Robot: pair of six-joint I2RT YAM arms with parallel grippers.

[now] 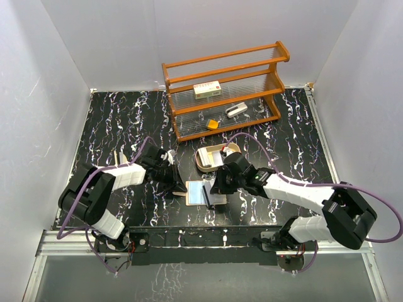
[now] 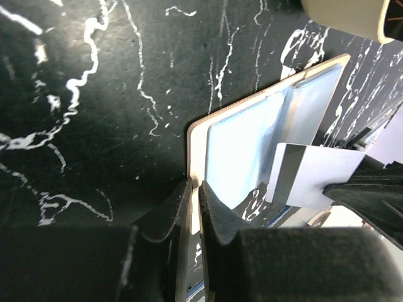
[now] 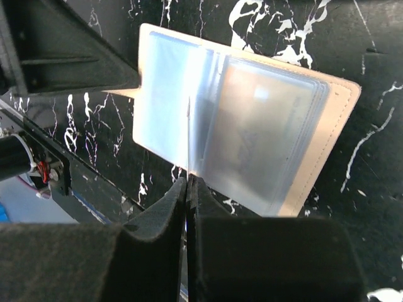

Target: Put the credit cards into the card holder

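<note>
The open card holder, tan with clear sleeves, lies on the black marble table. My left gripper is at its edge, fingertips close together on the rim; whether they pinch it I cannot tell. My right gripper is shut on a white card with a dark stripe, seen edge-on in the right wrist view, held upright over the clear sleeves.
Behind the holder sits an oval container with more white cards. A wooden rack with boxes stands at the back. Several pale items lie at the left.
</note>
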